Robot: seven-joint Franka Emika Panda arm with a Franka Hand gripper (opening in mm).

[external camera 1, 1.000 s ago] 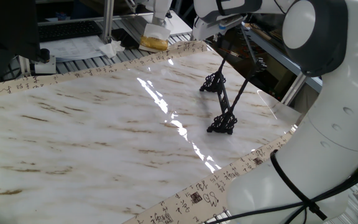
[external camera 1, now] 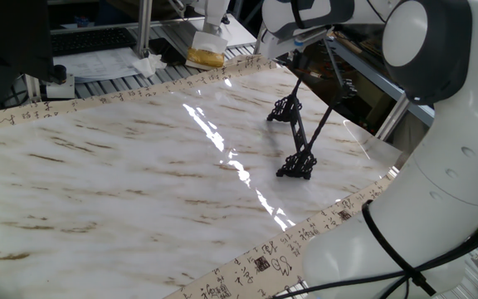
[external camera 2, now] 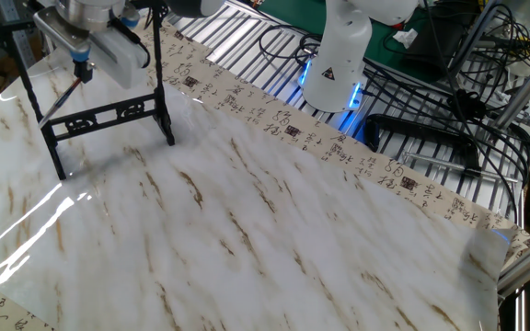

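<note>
A black ornate rack (external camera 1: pixel 296 137) stands upright on the marbled table, near its far right part in exterior view 1. In exterior view 2 the same rack (external camera 2: pixel 109 117) is at the upper left, two posts joined by a low crossbar. My white gripper (external camera 2: pixel 92 70) is at the upper part of the rack, between its posts. A thin stick-like item (external camera 2: pixel 60 104) slants down from the blue piece beside the gripper. Whether the fingers grip it does not show. In exterior view 1 the gripper (external camera 1: pixel 295 37) is partly hidden at the rack's top.
Most of the marbled tabletop (external camera 1: pixel 114 183) is bare, with glare streaks. Strips with written characters (external camera 2: pixel 293 131) edge the table. Beyond it stand my own arm's white base (external camera 2: pixel 336 78), cables and a black tray-like frame (external camera 2: pixel 421 142).
My arm and gripper have shifted slightly down and to the right in exterior view 1. The rack stays where it was.
</note>
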